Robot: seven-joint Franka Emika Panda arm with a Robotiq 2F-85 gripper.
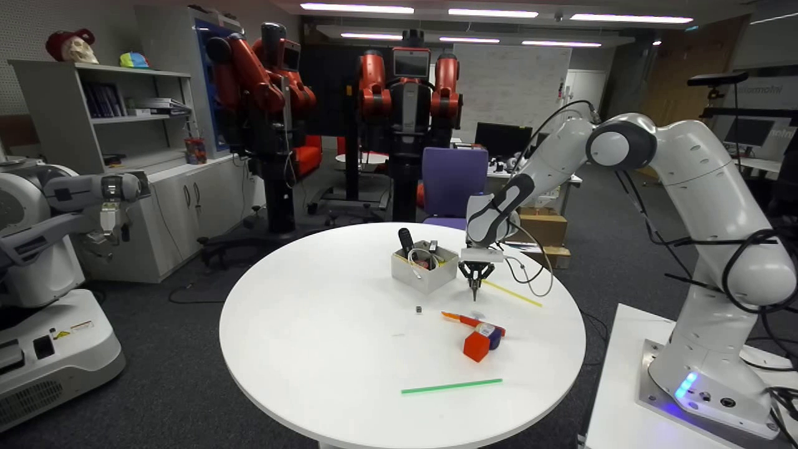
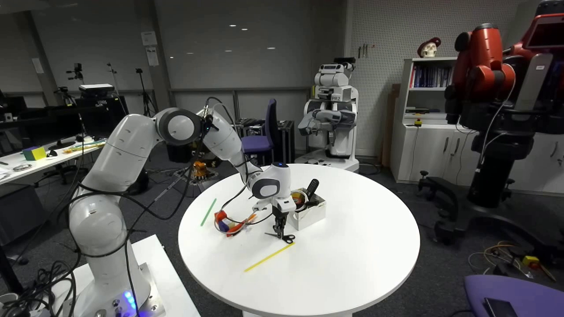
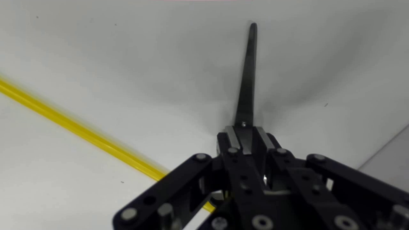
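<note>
A pair of black-handled scissors lies on the white round table, its dark blades (image 3: 247, 80) pointing away from the fingers in the wrist view. My gripper is shut on the scissors near their pivot, one pad on each side. In the second exterior view the black handle loops (image 2: 288, 238) show at table level beside the gripper (image 2: 279, 232). From the first exterior view the gripper (image 1: 475, 283) points straight down, with the blade tip showing below it. The arm covers most of the handles in the wrist view.
A yellow stick (image 1: 513, 292) lies close beside the scissors. A white box (image 1: 424, 270) of assorted items stands next to the gripper. Nearer the front are an orange-handled tool (image 1: 462, 319), a red block (image 1: 476, 345) and a green stick (image 1: 452, 386). The table's left side is clear.
</note>
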